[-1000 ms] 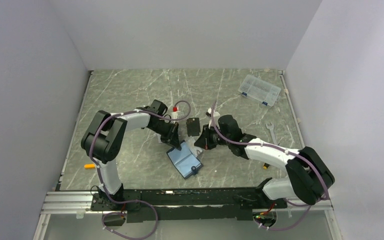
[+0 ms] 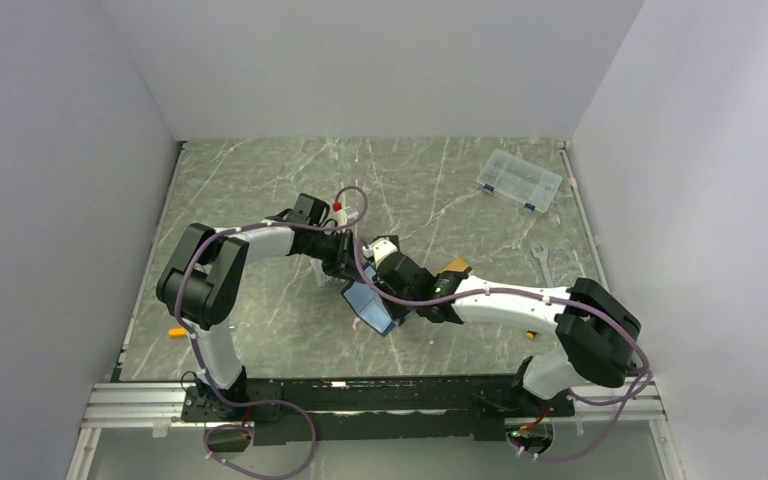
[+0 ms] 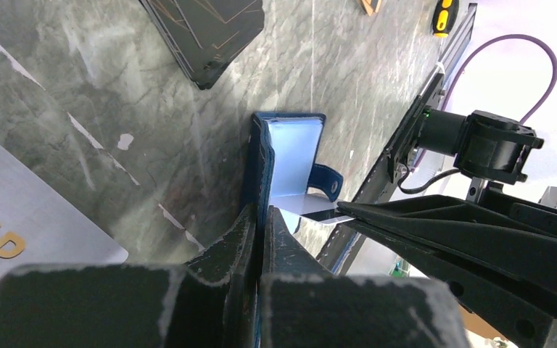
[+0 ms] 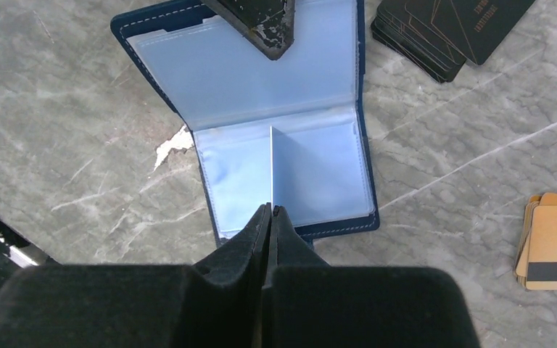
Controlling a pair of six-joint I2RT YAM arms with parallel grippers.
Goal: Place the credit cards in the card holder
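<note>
The blue card holder [image 2: 368, 308] lies open; my left gripper is shut on its cover edge, seen from above in the left wrist view. My right gripper is over the lower panel [image 4: 319, 174], shut, at a thin pale edge standing up there; whether it grips that edge I cannot tell. Black cards lie behind the holder, gold cards to its right, and a white VIP card [image 3: 22, 217] is in the left wrist view.
A clear plastic box [image 2: 520, 180] stands at the back right, a wrench [image 2: 543, 265] at the right. An orange object [image 2: 178, 332] lies at the left. The two arms are close together in the middle.
My left gripper and the holder have moved up in the top view, away from the front edge. My right gripper has moved left, over the holder.
</note>
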